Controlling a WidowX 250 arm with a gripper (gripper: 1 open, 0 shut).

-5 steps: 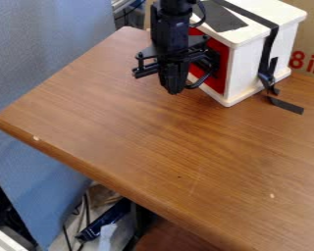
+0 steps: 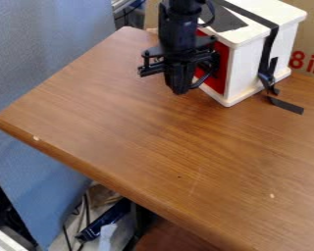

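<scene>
My black gripper hangs at the top centre of the camera view, just in front of the left face of a white box with a red panel. Its fingers point down toward the tabletop, and I cannot tell whether they are open or shut. The arm hides part of the red panel.
The wooden table is bare across its front and left. A black strap runs down the box onto the table at the right. A cardboard piece stands behind, and a blue-grey surface borders the table on the left.
</scene>
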